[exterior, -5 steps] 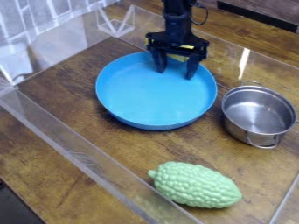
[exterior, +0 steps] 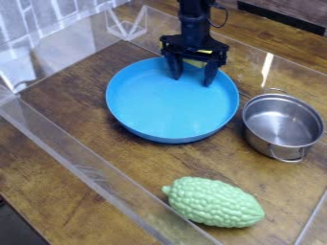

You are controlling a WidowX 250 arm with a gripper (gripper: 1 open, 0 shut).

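Observation:
The black gripper (exterior: 192, 69) reaches down from the top centre over the back rim of a blue round plate (exterior: 170, 105). Something yellow (exterior: 200, 62) shows behind its fingers, partly hidden by them. Whether the fingers hold it or stand open around it is unclear.
A steel pot (exterior: 281, 128) stands right of the plate. A green bumpy vegetable toy (exterior: 213, 202) lies at the front right. Clear plastic walls border the wooden surface (exterior: 76, 96), whose left part is bare.
The blue plate sits very slightly further right than before. The gripper has barely moved, if at all.

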